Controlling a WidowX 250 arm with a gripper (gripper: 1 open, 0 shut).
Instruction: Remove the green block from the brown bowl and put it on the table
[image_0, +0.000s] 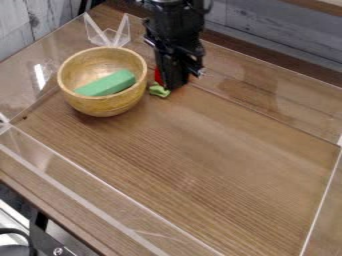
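Note:
The green block lies slanted inside the brown bowl, which stands at the left of the table. My gripper, black, is to the right of the bowl, apart from the block. Its fingers point down near the table and look dark and blurred, so whether they stand apart is unclear. I see nothing green held between them.
Partly behind the gripper is a red object. A small green item lies between bowl and gripper. A clear plastic thing sits behind the bowl. The table's middle and right are otherwise bare.

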